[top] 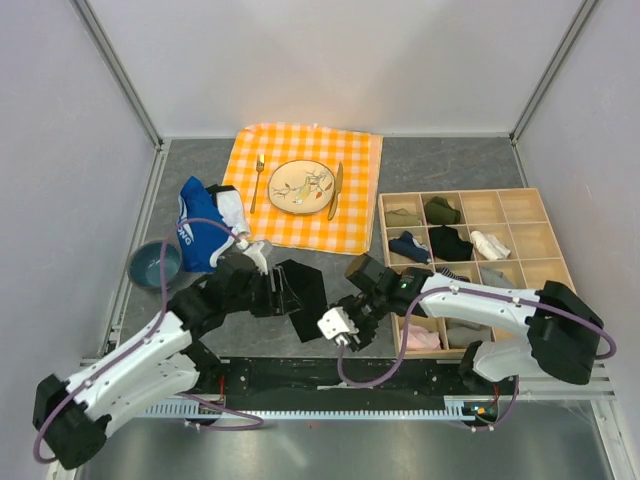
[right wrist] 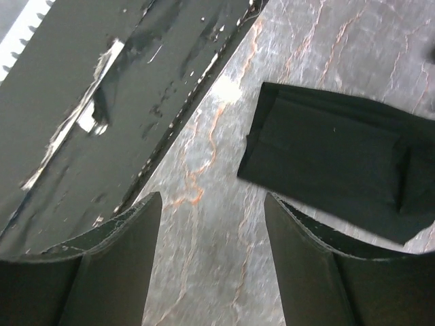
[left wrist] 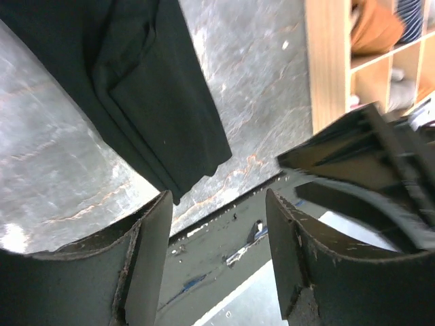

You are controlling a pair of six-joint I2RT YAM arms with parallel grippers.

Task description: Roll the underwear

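The black underwear (top: 306,298) lies folded into a long strip on the grey table, seen partly between my two arms from above. In the left wrist view the underwear (left wrist: 170,112) runs from the upper left down to a squared end ahead of the fingers. My left gripper stands part open above the table near that end, with nothing between its fingers. The right wrist view shows the underwear (right wrist: 326,149) lying ahead and to the right. My right gripper is open and empty over bare table.
A wooden compartment box (top: 524,204) with rolled clothes fills the right side. A plate (top: 301,187) sits on an orange checked cloth (top: 262,140) at the back. At left are a teal bowl (top: 152,266) and a blue-and-white bag (top: 199,243).
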